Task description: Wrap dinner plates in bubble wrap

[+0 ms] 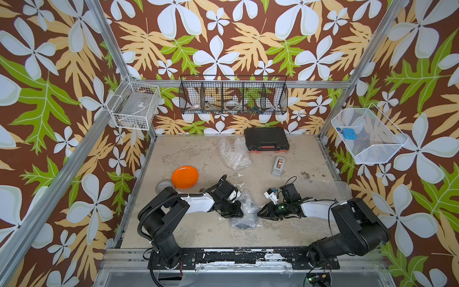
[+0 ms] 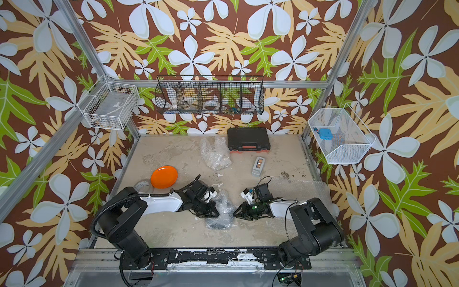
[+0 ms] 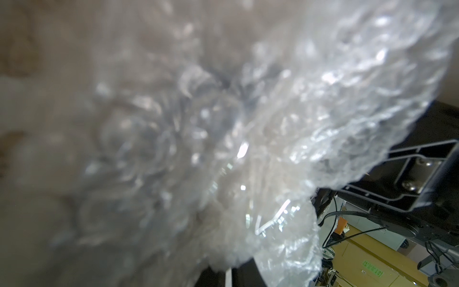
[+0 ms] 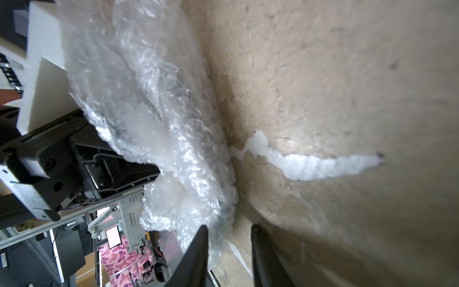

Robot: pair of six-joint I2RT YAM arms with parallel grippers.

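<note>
A bundle of bubble wrap (image 1: 244, 223) lies at the front middle of the table, with a greyish rounded shape dimly visible through it; what is inside is hard to make out. My left gripper (image 1: 242, 213) is at its left side. Wrap fills most of the left wrist view and covers part of the fingers, so its grip is unclear. On the other side, my right gripper stands open, low over the table by the bundle's edge, with a gap between its fingertips. An orange plate (image 1: 184, 177) lies at the left, uncovered.
A flat bubble wrap sheet (image 1: 315, 228) spreads under the right arm. Crumpled wrap (image 1: 234, 154), a black case (image 1: 266, 138) and a grey tape dispenser (image 1: 277, 166) occupy the back. A greyish round item (image 1: 164, 186) sits beside the orange plate. The front left table is clear.
</note>
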